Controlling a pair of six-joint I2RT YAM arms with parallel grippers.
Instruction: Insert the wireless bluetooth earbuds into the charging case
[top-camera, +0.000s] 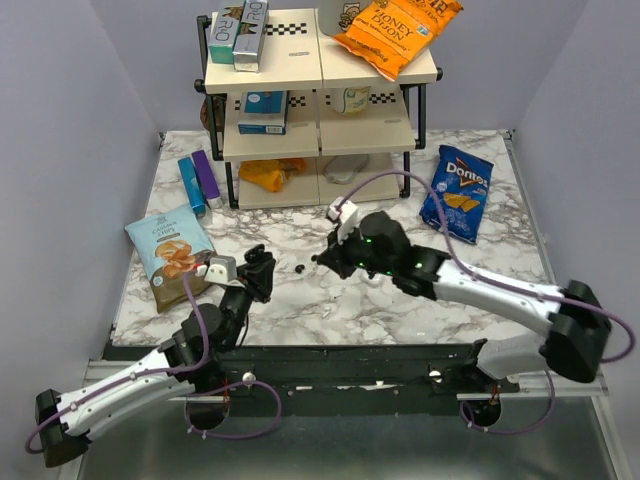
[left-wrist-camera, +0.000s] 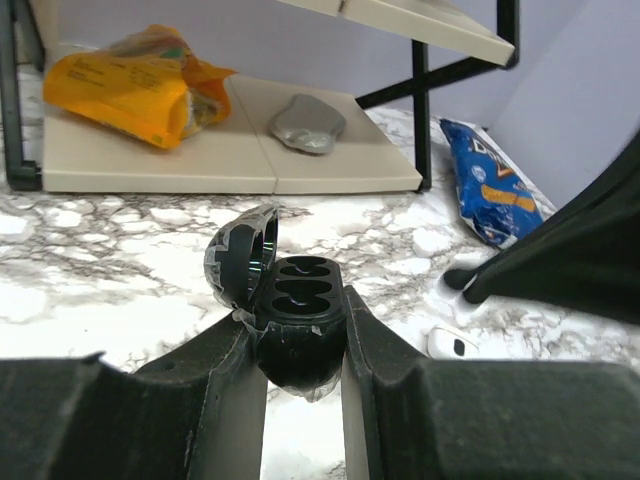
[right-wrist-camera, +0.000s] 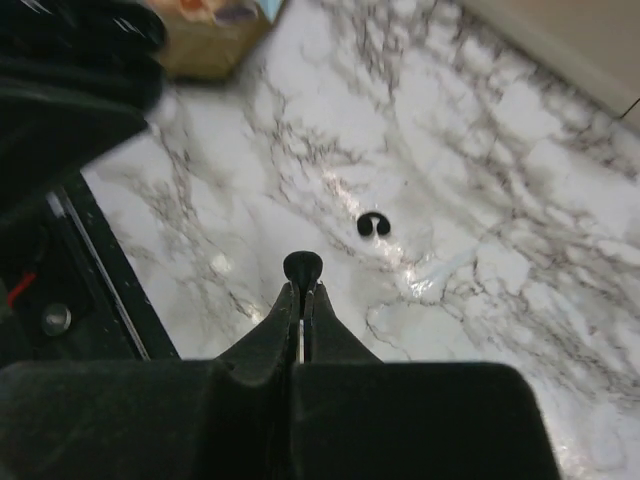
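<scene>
My left gripper (top-camera: 260, 272) is shut on the black charging case (left-wrist-camera: 302, 345). The case's lid stands up on its left side, and its two earbud slots face upward, empty. To its right, above the table, my right gripper is shut on one black earbud (right-wrist-camera: 303, 267), whose rounded end sticks out beyond the fingertips. The other earbud (right-wrist-camera: 373, 224), a small black curved piece, lies on the marble table. It also shows in the top view between the two grippers. The dark blurred shape at the upper left of the right wrist view belongs to the left arm's side.
A small white piece with a black oval (left-wrist-camera: 455, 344) lies on the table. A shelf rack (top-camera: 275, 198) stands at the back, chip bags (top-camera: 172, 250) lie at the left and blue Doritos (top-camera: 458, 195) at the right. The middle of the table is mostly bare.
</scene>
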